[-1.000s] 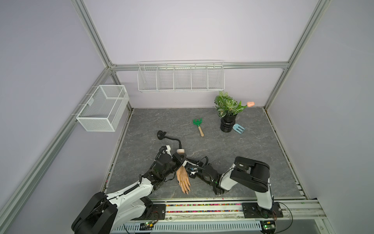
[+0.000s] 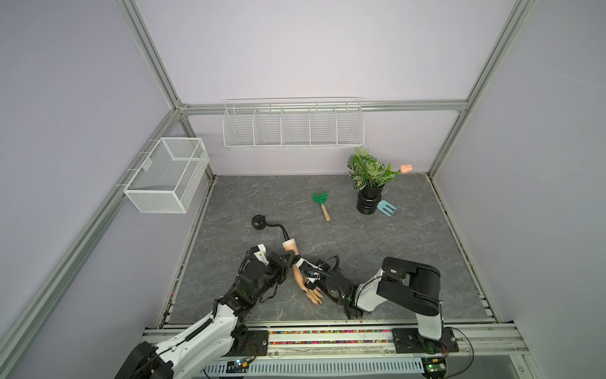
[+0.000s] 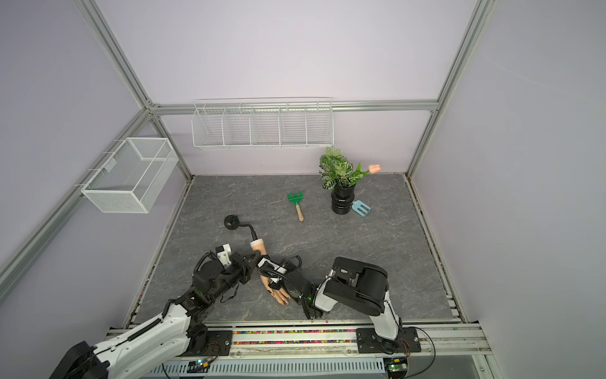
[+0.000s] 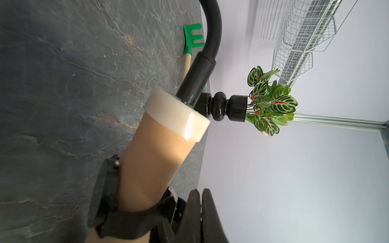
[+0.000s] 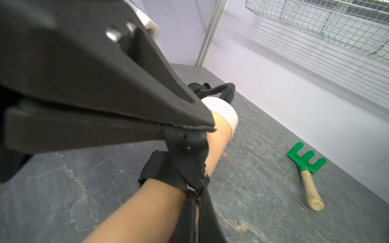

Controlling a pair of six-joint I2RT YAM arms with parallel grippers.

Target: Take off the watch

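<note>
A black watch (image 4: 131, 222) is still around the wrist of a skin-toned mannequin arm (image 4: 156, 149), its band wrapped about the forearm. In the right wrist view, a free strap end with holes (image 5: 187, 147) stands up from the band. My left gripper comes in from the upper left, shut on that strap end. Low in that view my right gripper is shut at the buckle side, with nothing clearly held between its fingers. From the top left view, both grippers cover the watch; the mannequin hand (image 2: 311, 293) points toward the front.
The arm hangs on a black bent stand (image 2: 276, 226) with a round base. A green rake (image 2: 322, 205), a black vase (image 2: 368, 201) with plants and a blue fork (image 2: 387, 207) lie farther back. Open table surrounds them.
The mannequin hand has swung to the right and the arm now slants. My left gripper has shifted slightly left and frontward; the right one has barely moved.
</note>
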